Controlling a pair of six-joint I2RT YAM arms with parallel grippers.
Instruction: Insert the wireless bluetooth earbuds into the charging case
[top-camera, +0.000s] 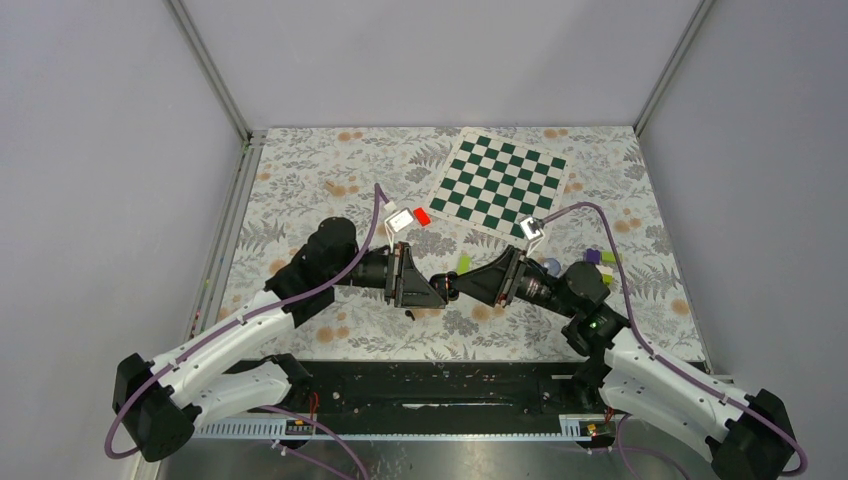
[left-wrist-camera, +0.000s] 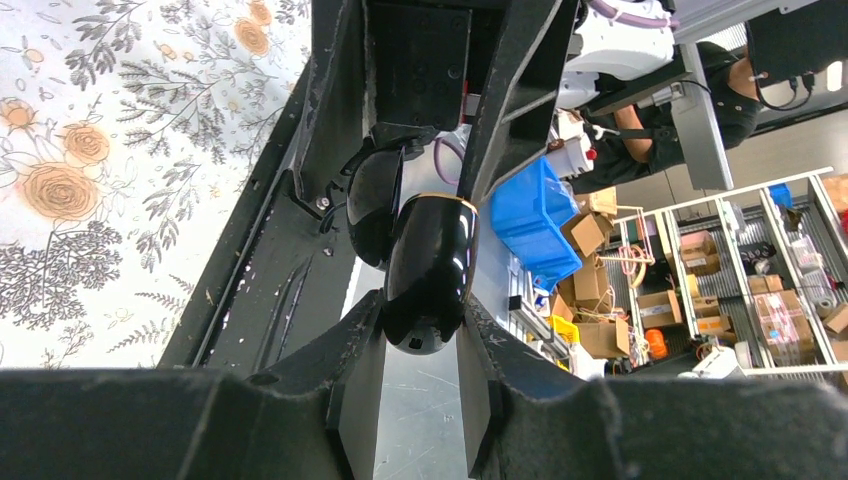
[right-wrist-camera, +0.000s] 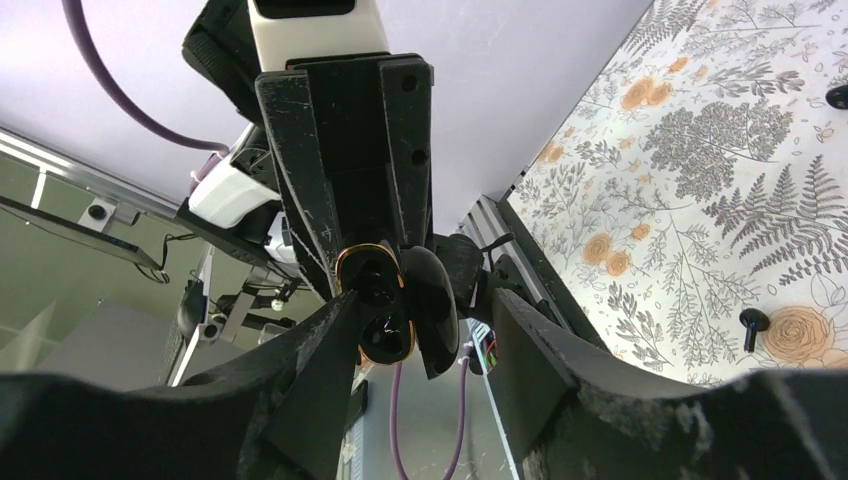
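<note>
The black charging case (top-camera: 443, 285) is held up between my grippers above the table's middle, lid flipped open; in the right wrist view its gold-rimmed earbud wells (right-wrist-camera: 375, 310) show. My left gripper is shut on the case. My right gripper (top-camera: 460, 283) is at the case, part open, with its fingertips either side of the lid and body in its wrist view. Loose black earbuds lie on the table, one (right-wrist-camera: 753, 325) near an orange flower print and another (right-wrist-camera: 837, 97) farther off.
A checkered board (top-camera: 497, 185) lies at the back, a red block (top-camera: 422, 217) beside it and a green block (top-camera: 463, 264) nearer. Coloured blocks (top-camera: 592, 256) sit behind the right arm. The left of the table is clear.
</note>
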